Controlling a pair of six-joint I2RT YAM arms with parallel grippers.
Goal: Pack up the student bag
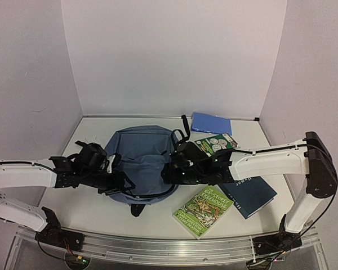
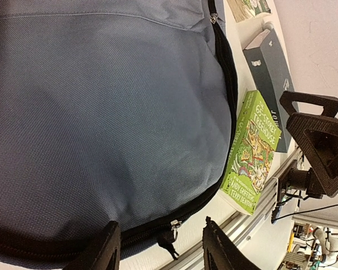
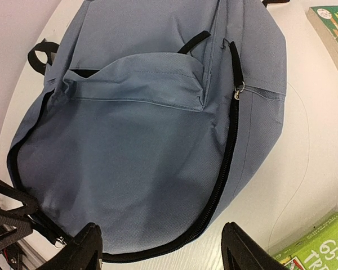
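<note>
The blue-grey student bag point(image 1: 143, 163) lies on the table, its black zip edge curving along the front. My left gripper is open over that front edge; a zip pull point(image 2: 174, 226) shows between its fingers, not visibly gripped. Over the bag's right side my right gripper stands open, with bag cloth and zip beneath. Right of the bag lie the green treehouse book point(image 1: 203, 211), a dark blue book point(image 1: 249, 196) and another green book point(image 1: 217, 142), partly covered by the right arm.
A blue folder or book point(image 1: 212, 123) lies at the back right. A black strap point(image 1: 185, 126) sticks up from the bag's back right. White walls enclose the table, and a metal rail point(image 1: 158, 247) runs along its front. Bare table shows left of the bag.
</note>
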